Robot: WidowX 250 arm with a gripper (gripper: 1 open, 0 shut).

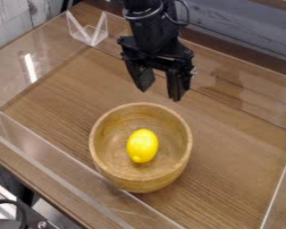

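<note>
The black robot arm [156, 36] hangs down from the top centre, with its gripper [157, 79] above the wooden table, behind a round tan bowl. Its two dark fingers are spread apart and stand open, with no object visible between them. In the bowl [173, 161] lies a yellow oval object [143, 146], apart from the gripper.
A clear plastic piece [89, 27] stands at the upper left near the back. The wooden table [234, 179] is bare to the right and left of the bowl. Cables show at the lower left corner.
</note>
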